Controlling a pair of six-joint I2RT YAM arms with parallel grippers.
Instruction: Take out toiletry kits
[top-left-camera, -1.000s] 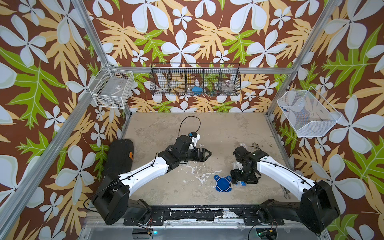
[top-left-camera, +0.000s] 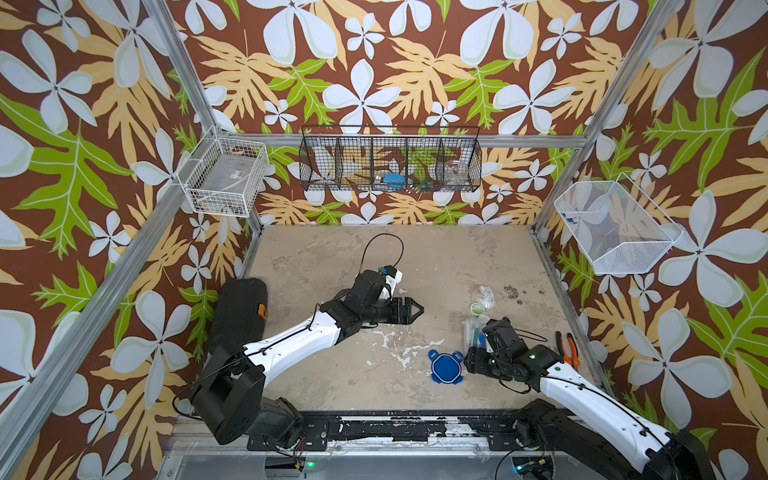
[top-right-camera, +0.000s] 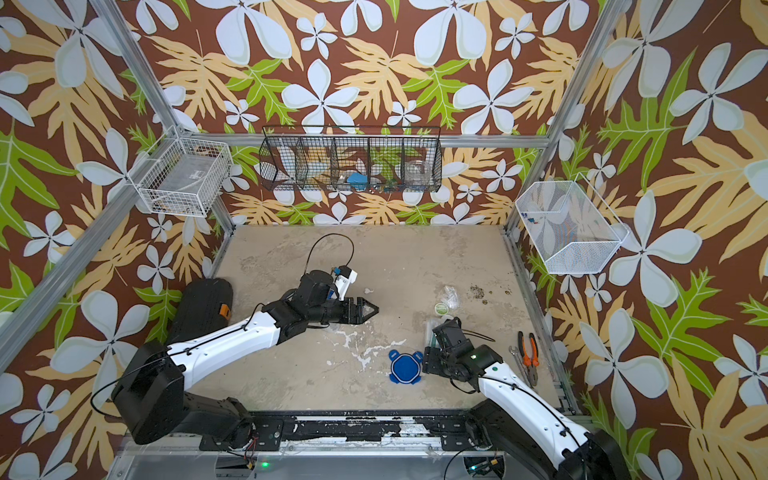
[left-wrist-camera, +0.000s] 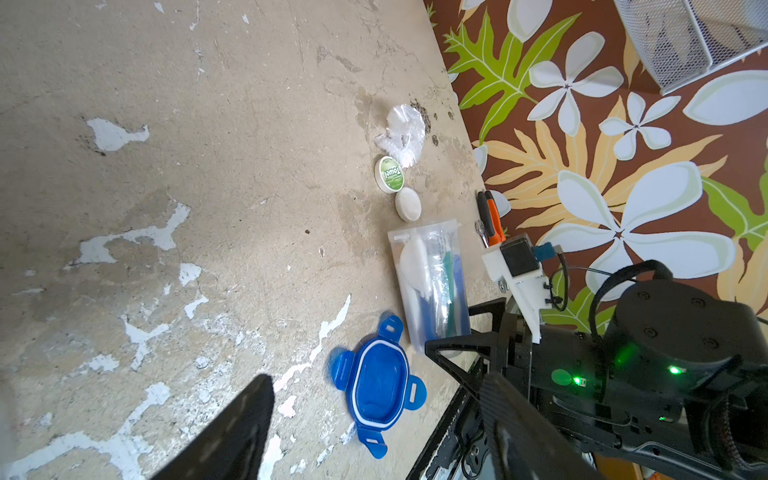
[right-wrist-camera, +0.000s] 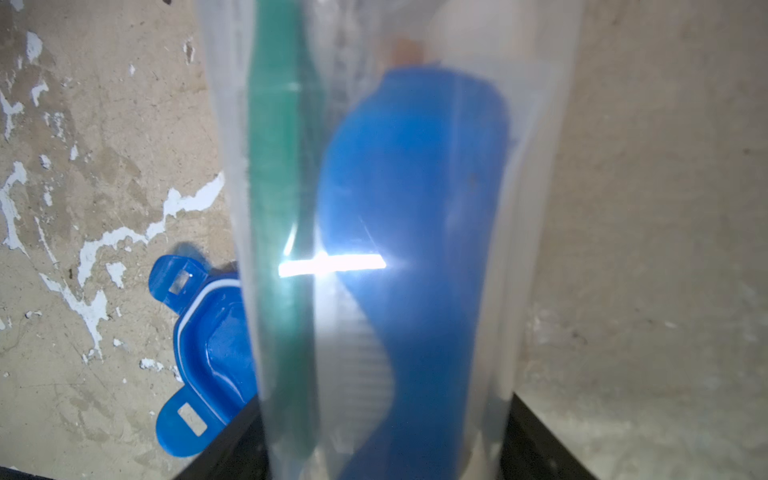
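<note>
A clear zip pouch (left-wrist-camera: 428, 272) with blue and green toiletry items inside is held up off the table by my right gripper, mostly behind my right arm in the top views. In the right wrist view the pouch (right-wrist-camera: 400, 240) fills the middle, very near the camera. My right gripper (top-left-camera: 472, 361) is at the pouch's near end, its fingers (right-wrist-camera: 232, 452) closed on either side of it. Over mid-table my left gripper (top-left-camera: 413, 310) stands open and empty. A round green-labelled tin (left-wrist-camera: 389, 173) and a white disc (left-wrist-camera: 407, 205) lie just beyond the pouch.
A blue clip-on lid (top-left-camera: 445, 367) sits left of the pouch. Crumpled clear plastic (left-wrist-camera: 402, 136) lies past the tin. Orange-handled pliers (top-right-camera: 528, 352) are at the right edge, a black case (top-left-camera: 240, 308) at the left. The table's back half is mostly bare.
The right arm has swung and its gripper shifted; a second ago it covered the pouch more. The pouch, tin and white disc have come into view beside it. The left arm is practically still.
</note>
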